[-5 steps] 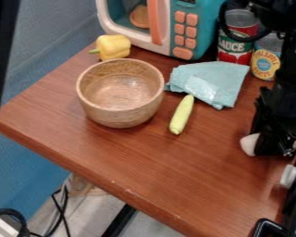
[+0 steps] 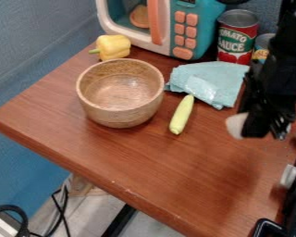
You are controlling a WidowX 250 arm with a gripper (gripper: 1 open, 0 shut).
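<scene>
My black gripper (image 2: 254,120) is at the right side of the table, with a small whitish rounded object (image 2: 237,124) at its fingertips, raised toward the middle right; the fingers are too dark to show how they stand. Left of it a pale green corn-like piece (image 2: 181,115) lies on the table, beside a wooden bowl (image 2: 118,106).
A folded teal cloth (image 2: 205,85) lies behind, with a tomato can (image 2: 236,42) and a toy microwave (image 2: 176,28) at the back. A yellow pepper-like toy (image 2: 111,45) is at the back left. The wooden tabletop (image 2: 114,157) is clear in front.
My gripper has moved up and slightly left from the right front, and the whitish object has moved with it.
</scene>
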